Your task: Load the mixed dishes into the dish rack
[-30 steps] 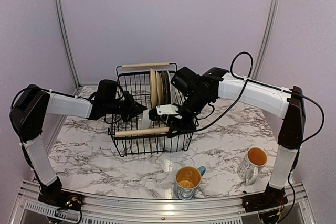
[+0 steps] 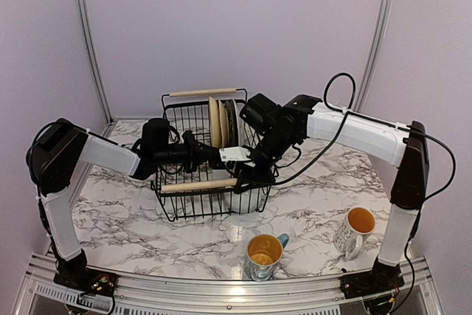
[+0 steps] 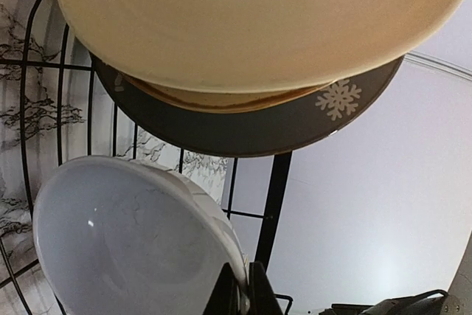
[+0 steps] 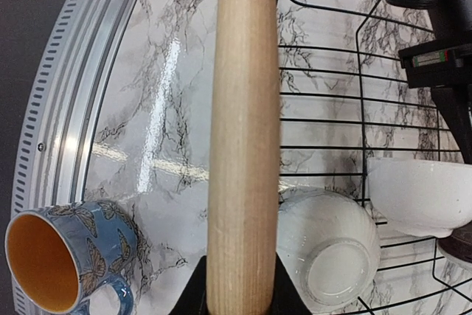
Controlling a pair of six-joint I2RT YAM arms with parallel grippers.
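Observation:
The wire dish rack (image 2: 177,204) holds several plates (image 2: 214,123) standing upright; in the left wrist view a cream plate (image 3: 258,12) and a dark snowflake plate (image 3: 221,138) show. My left gripper is shut on the rim of a white bowl inside the rack, also visible in the right wrist view (image 4: 417,193). A second white bowl (image 4: 324,241) lies upside down beside it. My right gripper is shut on the rack's wooden handle (image 4: 243,108) at the front, partly hidden by its arm in the top view.
A blue butterfly mug (image 2: 262,260) stands on the marble table in front of the rack, and a white mug (image 2: 350,234) stands at the front right. The table is clear at the left front.
My left arm has moved right, further over the rack, and slightly down, to the white bowl. The right arm has stayed in place on the handle.

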